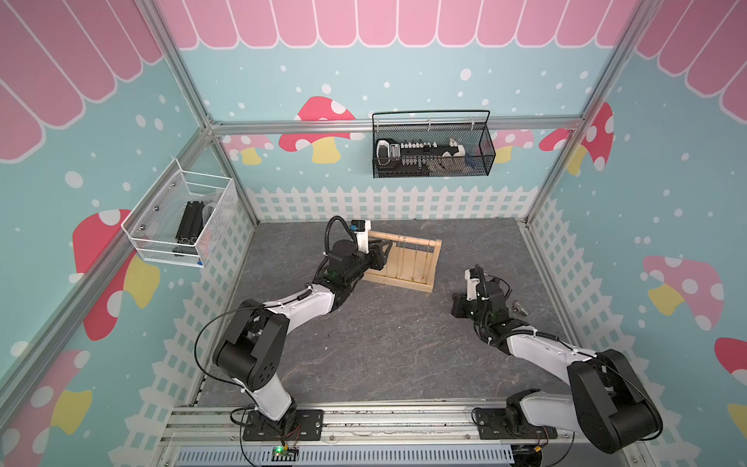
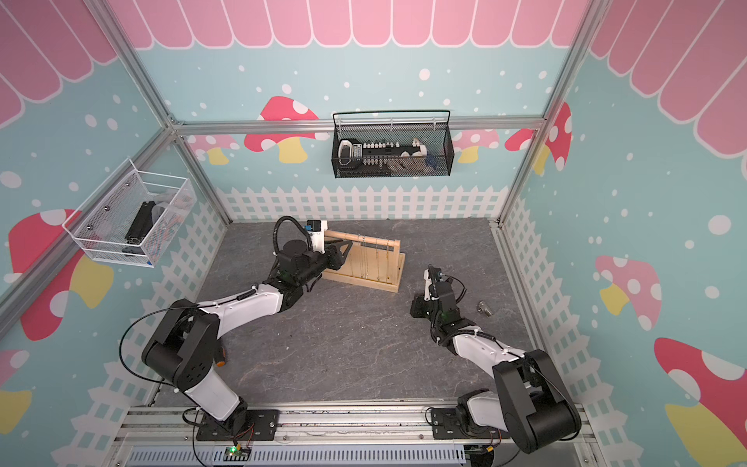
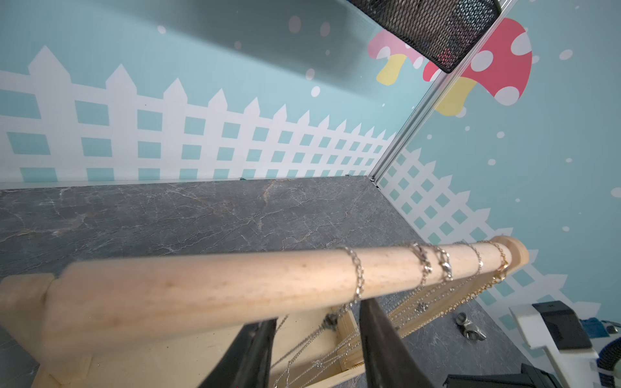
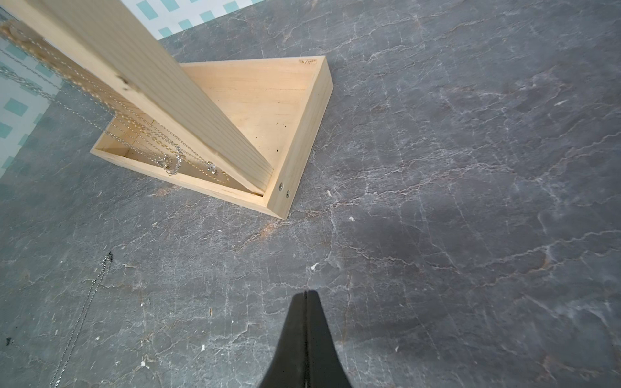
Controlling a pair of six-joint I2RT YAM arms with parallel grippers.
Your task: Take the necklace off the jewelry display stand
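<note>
The wooden jewelry display stand [image 1: 420, 285] holds several chain necklaces [image 3: 356, 271] over its round top bar [image 3: 213, 284]. My left gripper is open at the bar, its fingertips just below it in the left wrist view, one on each side of a hanging silver chain; whether they touch it I cannot tell. My right gripper is shut with nothing visible between its fingers, over bare table to the right of the stand.
A loose chain [image 4: 90, 297] lies on the grey table beside the stand. A small metal object [image 2: 484, 308] lies right of my right gripper. A black wire basket [image 1: 433, 151] hangs on the back wall, a white one [image 1: 179, 233] on the left. The table's front middle is clear.
</note>
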